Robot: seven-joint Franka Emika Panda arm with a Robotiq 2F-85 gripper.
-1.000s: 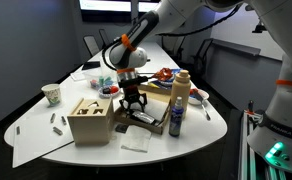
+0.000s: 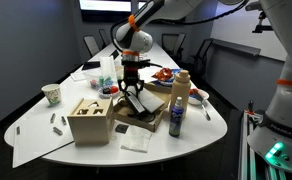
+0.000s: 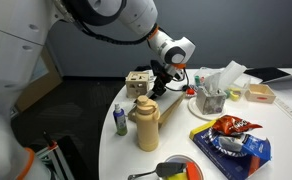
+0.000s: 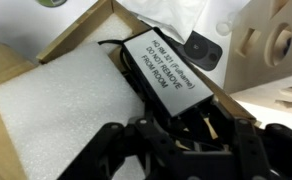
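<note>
In the wrist view, a black device [image 4: 156, 62] bears a white label reading "DO NOT REMOVE FROM ROOM". My gripper is shut on its near end, and a black cable curls off its side. Below lies the open cardboard box [image 4: 76, 32] with a white padded sheet [image 4: 56, 110] inside. Seen in exterior view 1, the gripper [image 2: 130, 88] holds the device [image 2: 141, 103] tilted over the box [image 2: 160, 93]. Exterior view 2 mostly hides the held device behind the arm and bottles.
A wooden bin [image 2: 91, 120] stands just left of the box, with a white cloth [image 2: 135, 138] in front. A blue bottle [image 2: 176, 117] and a tan bottle [image 2: 181, 86] stand at its right. Bags of snacks [image 3: 236, 142] lie farther off. A cup and a few small items lie on the table at the left.
The gripper has risen from inside the box, bringing the device up with it. The device has gone from lying low in the box to tilted above it.
</note>
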